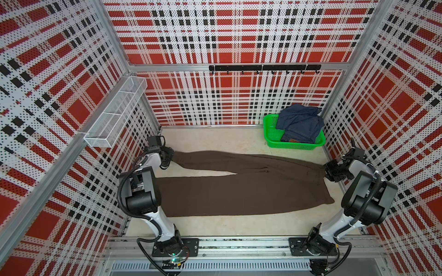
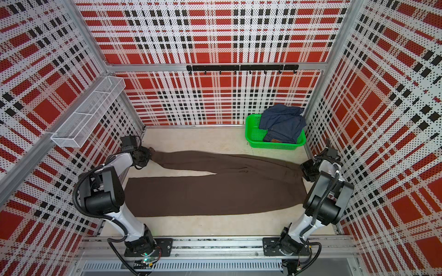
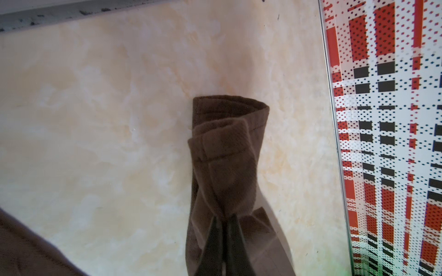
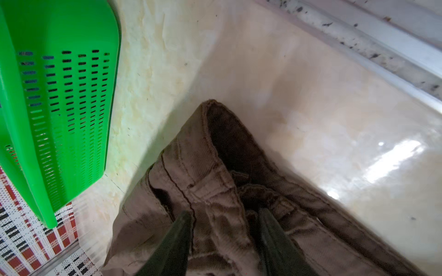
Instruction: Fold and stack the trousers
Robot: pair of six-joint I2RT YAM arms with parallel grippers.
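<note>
Brown trousers [image 1: 239, 195] lie lengthwise across the table, legs to the left and waist to the right. The far leg [image 1: 207, 158] is apart from the near one on the left side. My left gripper is shut on the far leg close to its hem [image 3: 221, 138]; the cloth bunches at the fingertips. At the waist, my right gripper stands open over the waistband [image 4: 225, 193], one finger on each side of the band's edge in the right wrist view. How deep those fingertips reach is hard to tell.
A green basket [image 1: 294, 145] holding dark blue folded garments [image 1: 301, 122] stands at the back right, near the right gripper. Bare table [image 1: 207, 138] shows behind the trousers. A white wire shelf [image 1: 117, 110] hangs on the left wall.
</note>
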